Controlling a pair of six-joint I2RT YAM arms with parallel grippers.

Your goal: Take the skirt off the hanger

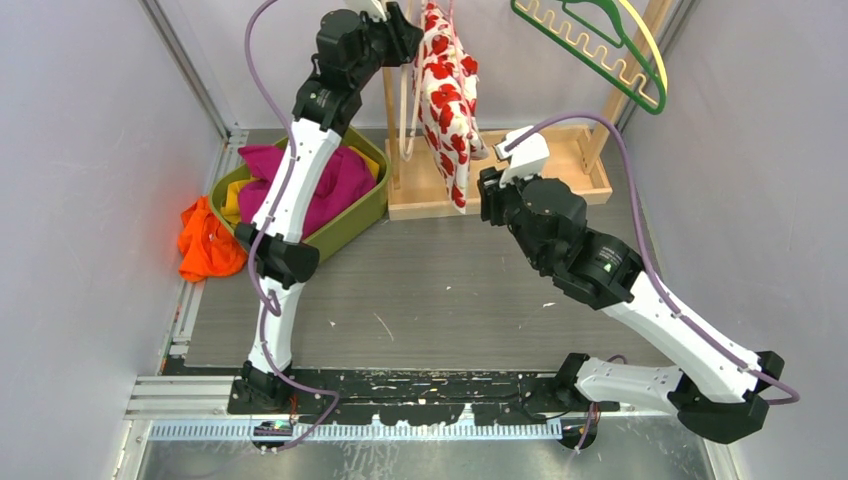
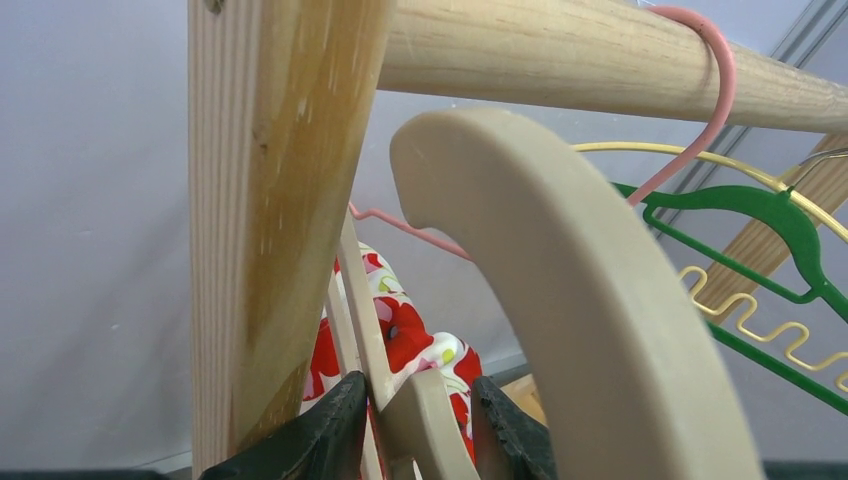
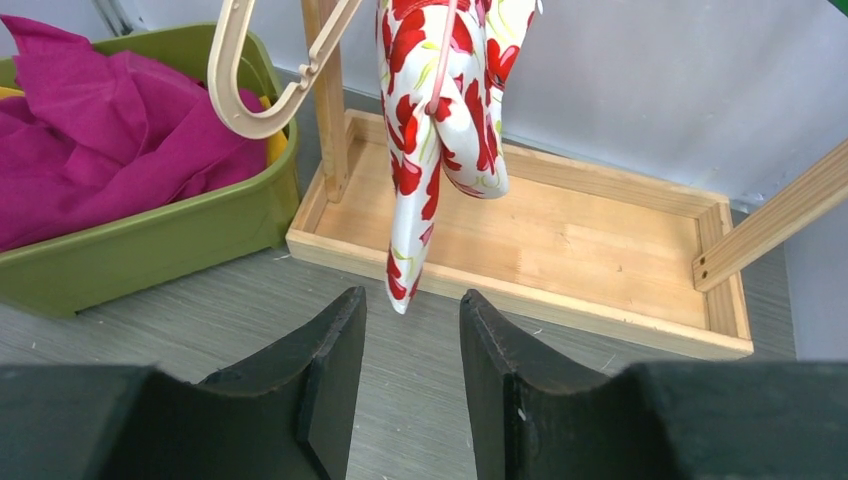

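The white skirt with red flowers (image 1: 450, 110) hangs from the rack on a pink hanger (image 2: 712, 90), its lower corner pointing down. In the right wrist view the skirt (image 3: 408, 190) dangles ahead of my right gripper, whose fingers stand apart with no cloth gripped. From above, the right gripper (image 1: 487, 195) is just right of the skirt's lower corner. My left gripper is up by the rack's left post, shut on part of a beige hanger (image 2: 425, 420). Behind that hanger, some of the skirt (image 2: 400, 330) shows; its waist is mostly hidden.
Green and yellow hangers (image 1: 610, 55) hang at the rack's right end. The wooden rack base (image 1: 540, 160) lies below. A green bin (image 1: 350, 215) of purple and yellow cloth stands left, beside an orange cloth (image 1: 208, 245). The front floor is clear.
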